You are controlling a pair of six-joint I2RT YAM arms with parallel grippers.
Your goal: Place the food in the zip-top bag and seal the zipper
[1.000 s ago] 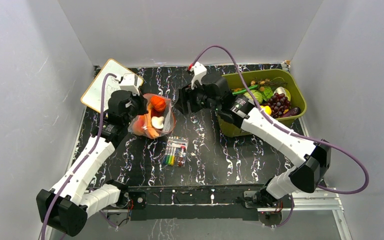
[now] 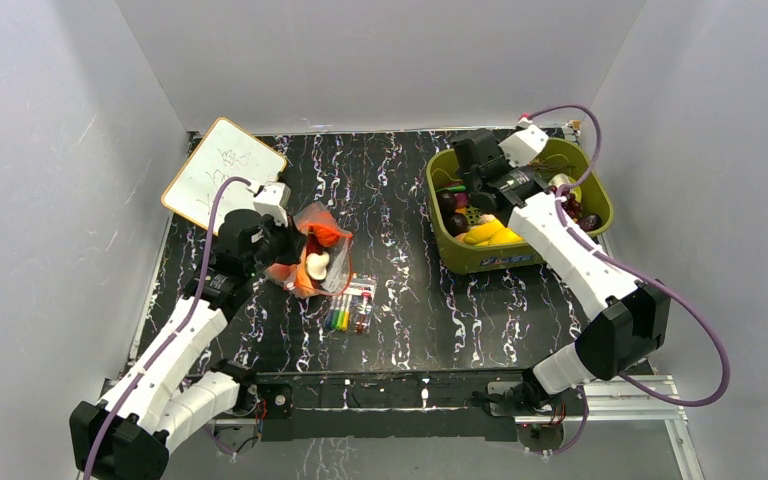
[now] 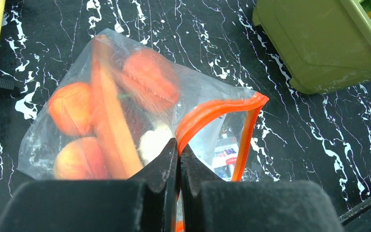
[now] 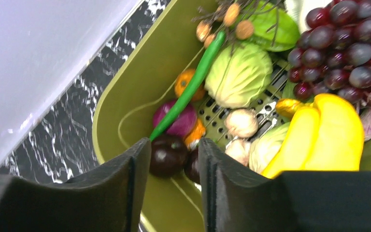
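The clear zip bag (image 3: 43, 137) with an orange zipper rim (image 3: 212, 108) holds several food items, among them a long orange piece (image 3: 107, 116), a peach-like fruit (image 3: 79, 159) and a white piece (image 2: 317, 265). My left gripper is shut on the bag's orange rim, and the mouth gapes to the right of it. Over the left part of the green crate (image 2: 505, 258), my right gripper is open, with no food held between its fingers. Below it in the crate are a dark round fruit (image 4: 168, 154) and a long green pod (image 4: 193, 84).
Also in the crate are a cabbage (image 4: 239, 75), grapes (image 4: 340, 48) and yellow bananas (image 4: 319, 130). A marker pack (image 2: 351, 305) lies just in front of the bag, and a whiteboard (image 2: 222, 170) lies behind left. Bare table separates bag and crate.
My right gripper has gone from beside the bag to over the crate on the right. The left gripper and the bag have shifted slightly toward the front, and the bag's mouth looks narrower.
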